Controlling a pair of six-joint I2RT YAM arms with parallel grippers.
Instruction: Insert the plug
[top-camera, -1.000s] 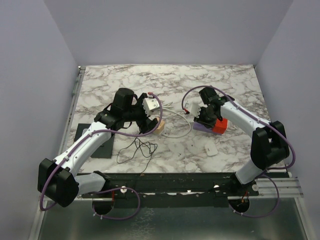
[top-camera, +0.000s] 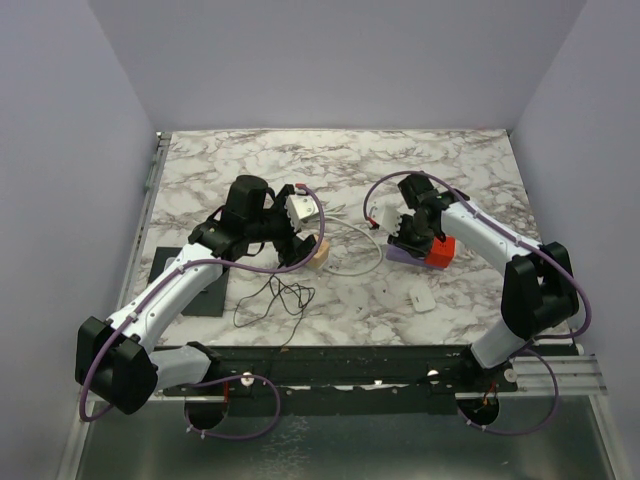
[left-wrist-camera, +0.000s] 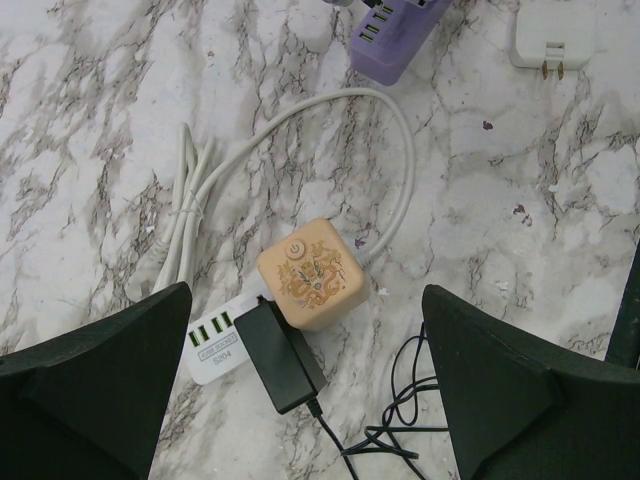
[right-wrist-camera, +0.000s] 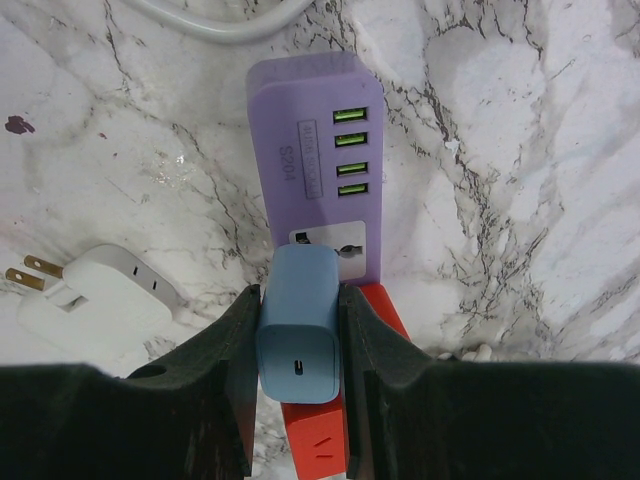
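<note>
My right gripper is shut on a blue-grey plug (right-wrist-camera: 298, 335), held over the purple power strip (right-wrist-camera: 300, 160). Right at the socket face (right-wrist-camera: 350, 240) the plug covers part of the strip; whether its prongs sit in the holes is hidden. A red cube block (right-wrist-camera: 318, 450) lies at the strip's end, partly behind the plug. My left gripper stands open above a white power strip (left-wrist-camera: 222, 345), which bears a peach cube plug (left-wrist-camera: 312, 272) and a black adapter (left-wrist-camera: 278, 355); nothing is between its fingers.
A white charger (right-wrist-camera: 100, 305) with its prongs sideways lies near the purple strip. White cable (left-wrist-camera: 400, 150) curves between the strips, and thin black cable (left-wrist-camera: 390, 430) tangles in front. A dark flat panel (top-camera: 190, 282) lies at the left. The table's back is clear.
</note>
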